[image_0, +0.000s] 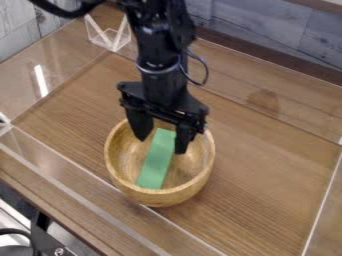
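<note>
A tan round bowl (189, 178) sits on the wooden table, with a green oblong object (156, 160) lying inside it. My black gripper (164, 131) reaches down over the back half of the bowl, its two fingers spread apart on either side of the green object's upper end, open. Whether the fingertips touch the object or the bowl I cannot tell.
Bare wooden table (267, 120) surrounds the bowl, with free room to the right and to the left. Pale edges bound the table at the back and lower left, and a black cable lies at the lower left corner.
</note>
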